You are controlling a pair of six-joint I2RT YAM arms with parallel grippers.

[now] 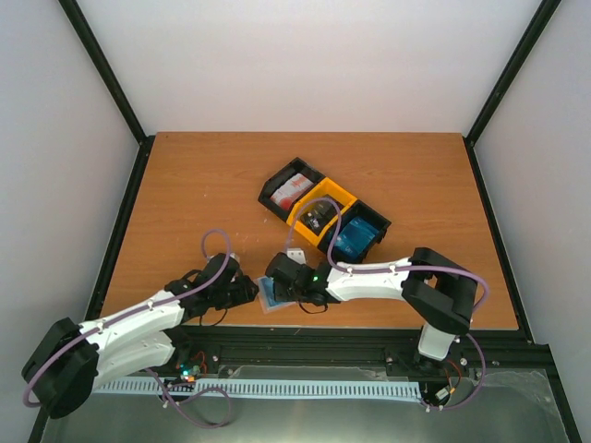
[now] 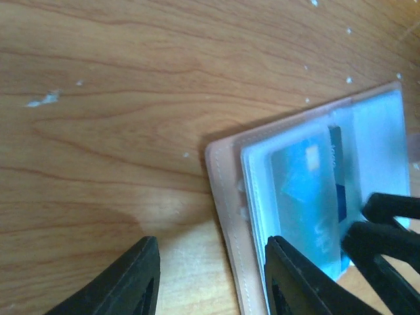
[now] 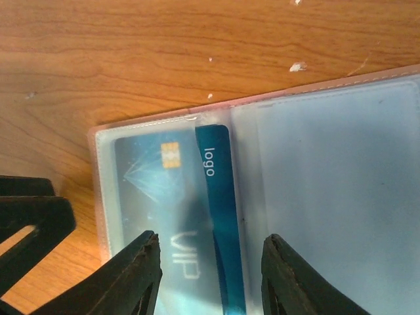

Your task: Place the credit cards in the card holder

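Observation:
A blue credit card point(image 3: 154, 180) with a gold chip, "VIP" and a dark "logo" strip lies flat inside a clear sleeve of the card holder point(image 3: 328, 144). The holder rests unfolded on the table near its front edge, mostly covered by the arms from above. In the right wrist view, my right gripper is open over the card, its fingers apart and holding nothing. My left gripper also stands open, at the holder's pinkish border point(image 2: 226, 177). Its grip is empty; one fingertip overlaps the border in the left wrist view.
Behind the arms stands a row of three bins: a black one point(image 1: 268, 200) with red-and-white items, a yellow one point(image 1: 347, 195) with dark items, and a black one point(image 1: 380, 218) with blue items. Bare wood fills the table's left and back.

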